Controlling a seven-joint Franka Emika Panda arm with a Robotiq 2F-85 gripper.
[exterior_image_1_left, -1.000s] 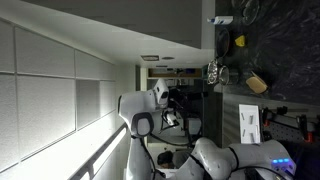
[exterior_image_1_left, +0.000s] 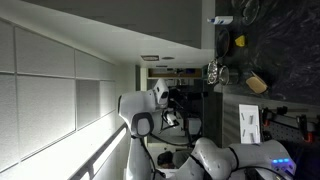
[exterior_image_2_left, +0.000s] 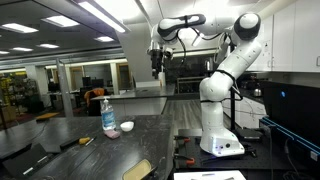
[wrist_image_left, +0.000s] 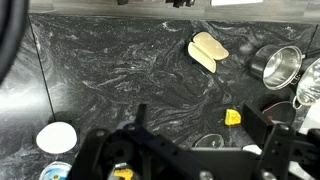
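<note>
My gripper (exterior_image_2_left: 157, 66) hangs high above the dark counter, well clear of everything on it. In the wrist view its black fingers (wrist_image_left: 268, 130) stand wide apart at the bottom, open with nothing between them. A tan, two-part flat object (wrist_image_left: 207, 50) lies on the counter ahead of the gripper; its material is unclear. A small yellow object (wrist_image_left: 232, 117) rests on the right. Beside the right edge stands a metal pot (wrist_image_left: 275, 65). On the left are a white bowl (wrist_image_left: 57, 137) and, below it, the top of a bottle (wrist_image_left: 55, 171).
A second yellow item (wrist_image_left: 123, 173) is partly cut off at the bottom. The clear bottle (exterior_image_2_left: 108, 116) stands tall near the back of the counter. A white sheet (exterior_image_1_left: 249, 124) lies near the arm's base. Bare counter (wrist_image_left: 120, 75) fills the middle.
</note>
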